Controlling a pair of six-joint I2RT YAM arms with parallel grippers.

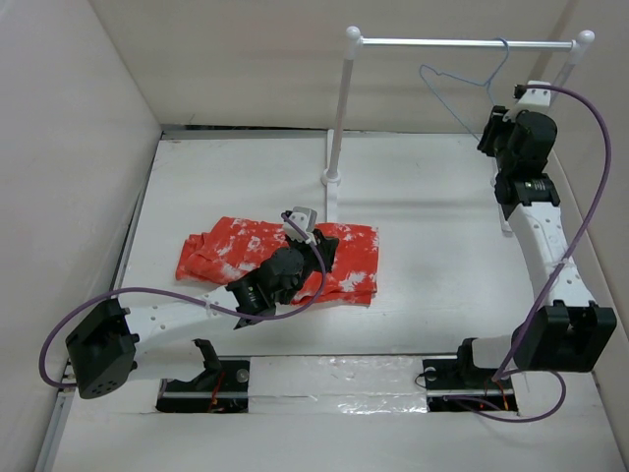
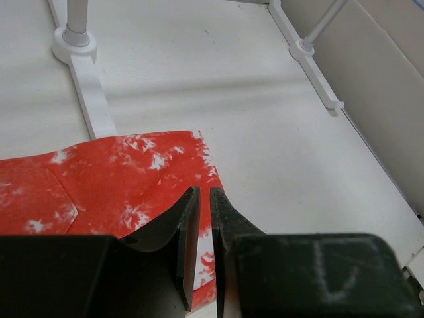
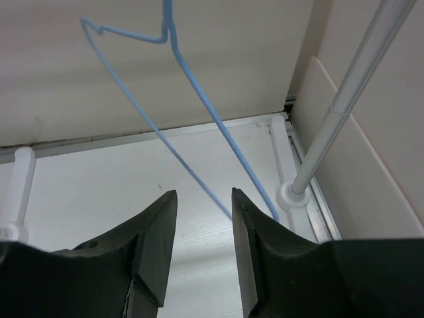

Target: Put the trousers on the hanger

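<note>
The red, white-patched trousers (image 1: pixel 359 258) lie folded on the floor at left of centre, partly covered by my left arm. Above them, my left gripper is open by a narrow gap, with trouser cloth (image 2: pixel 142 172) visible beyond its fingertips. A thin blue hanger (image 1: pixel 462 79) hangs from the rail near its right end, turned broadside and reaching down to my right gripper (image 1: pixel 486 143). In the right wrist view that gripper is open, and the hanger's wires (image 3: pixel 217 119) run down behind its right finger (image 3: pixel 246 232). Contact between them cannot be told.
The white rail (image 1: pixel 432 42) spans the back on two uprights, the left one (image 1: pixel 342 118) rising just behind the trousers. My right arm stands close to the right wall. Open floor (image 1: pixel 432 265) lies between trousers and right arm.
</note>
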